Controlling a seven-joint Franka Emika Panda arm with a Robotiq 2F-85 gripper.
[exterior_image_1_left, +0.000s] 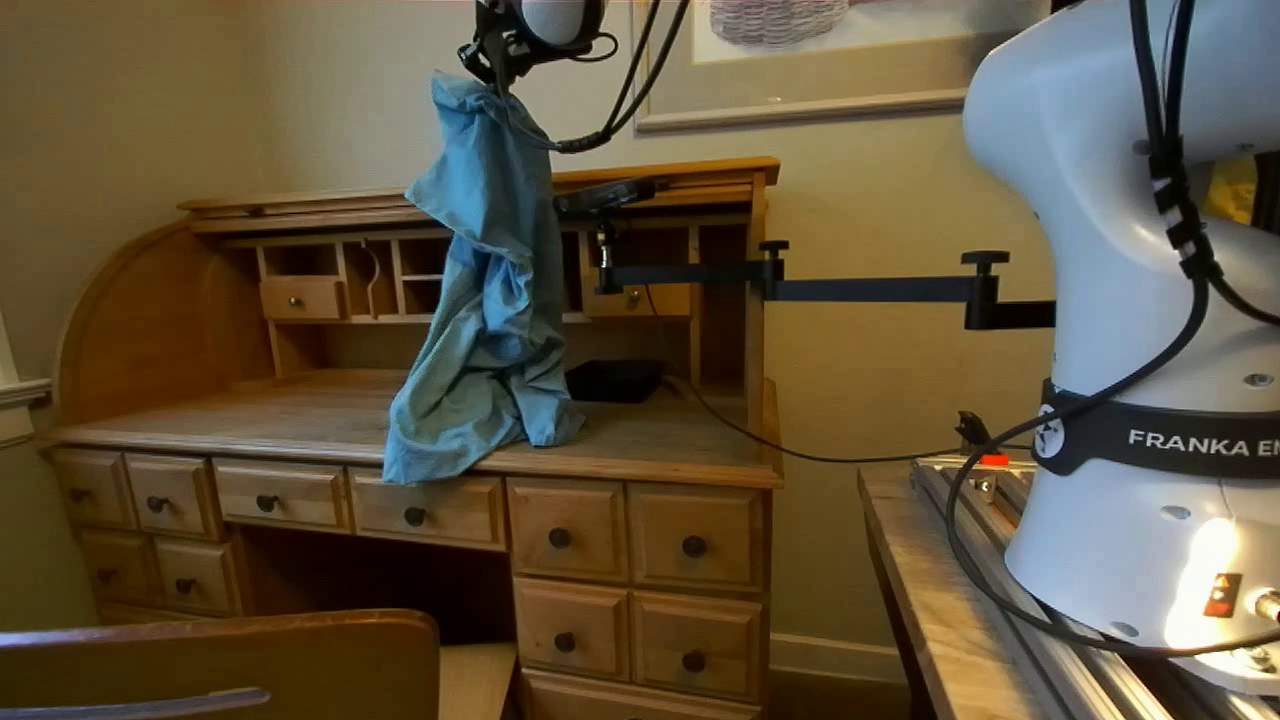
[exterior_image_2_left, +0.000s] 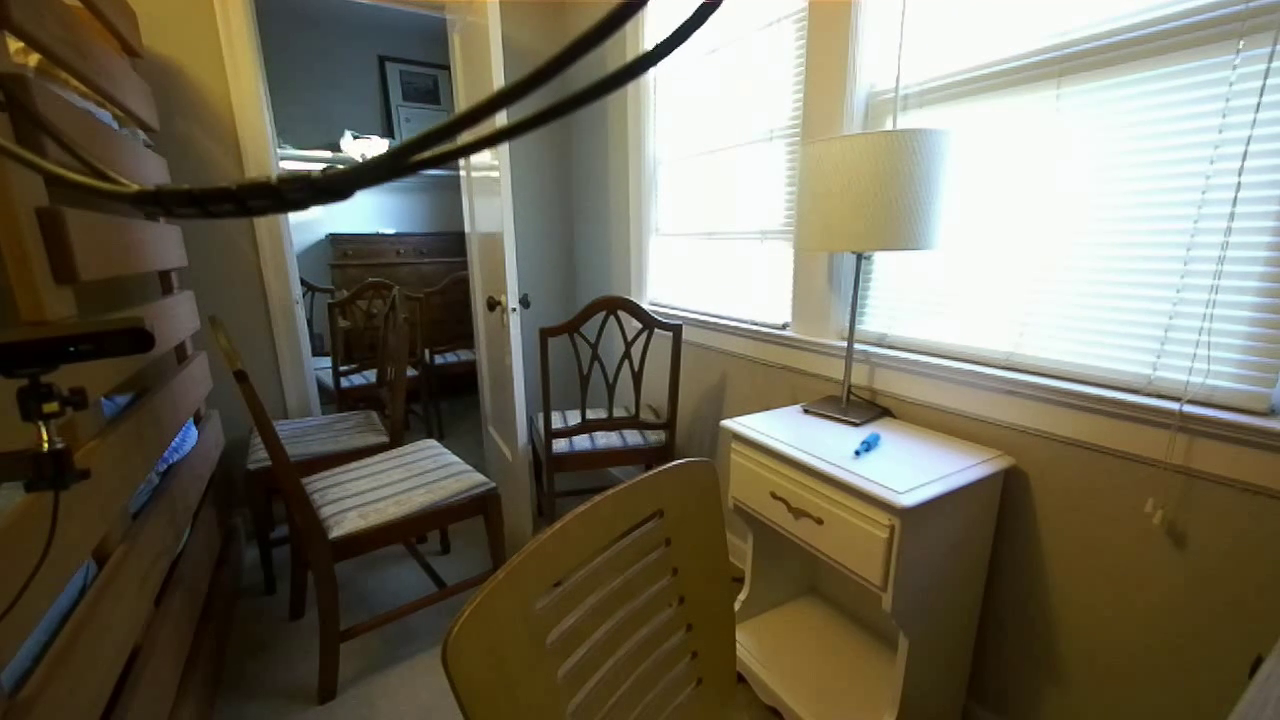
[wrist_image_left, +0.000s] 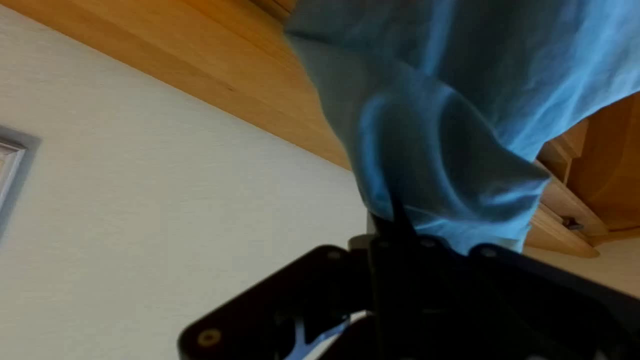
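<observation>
A crumpled light-blue cloth (exterior_image_1_left: 486, 276) hangs from my gripper (exterior_image_1_left: 489, 82) in front of the roll-top desk (exterior_image_1_left: 672, 426). Its lower folds reach the desktop and drape slightly over the front edge. Up close in the wrist view, the cloth (wrist_image_left: 444, 138) is bunched at the gripper, whose dark fingers are shut on its top. The fingertips are partly hidden by shadow and fabric.
A black tray (exterior_image_1_left: 614, 380) lies on the desktop right of the cloth. Above it, a camera arm (exterior_image_1_left: 708, 274) reaches in from the right. A wooden chair (exterior_image_1_left: 228, 660) stands in front. The desktop's left side is clear.
</observation>
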